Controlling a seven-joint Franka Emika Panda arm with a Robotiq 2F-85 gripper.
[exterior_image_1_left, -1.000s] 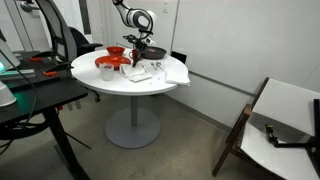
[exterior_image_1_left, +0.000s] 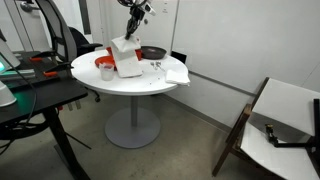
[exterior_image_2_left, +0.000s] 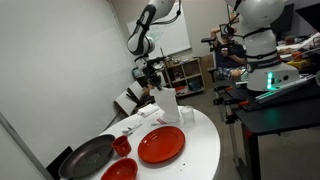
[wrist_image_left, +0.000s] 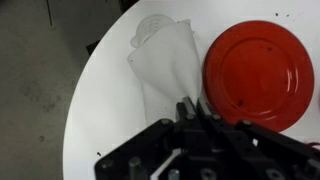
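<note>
A white cloth (exterior_image_1_left: 126, 58) hangs down from my gripper (exterior_image_1_left: 131, 34), its lower part reaching to the round white table. The gripper is shut on the cloth's upper end. From above, in the wrist view, the cloth (wrist_image_left: 172, 67) spreads out beyond the gripper, beside a red plate (wrist_image_left: 258, 77). The cloth (exterior_image_2_left: 166, 100) stands out pale beneath the gripper in the second exterior view. A second white cloth (exterior_image_1_left: 177, 77) lies at the table's right edge.
The white table (exterior_image_2_left: 200, 160) also bears a dark pan (exterior_image_2_left: 88, 157), a red cup (exterior_image_2_left: 121, 146), red plates (exterior_image_2_left: 161, 145) and a clear cup (exterior_image_2_left: 187, 115). A dark table (exterior_image_1_left: 45, 95) stands at the left. A white chair (exterior_image_1_left: 275, 130) is at the right.
My gripper has risen from the tabletop, taking the cloth up with it. The cloth lay low on the table and now hangs stretched out below the gripper.
</note>
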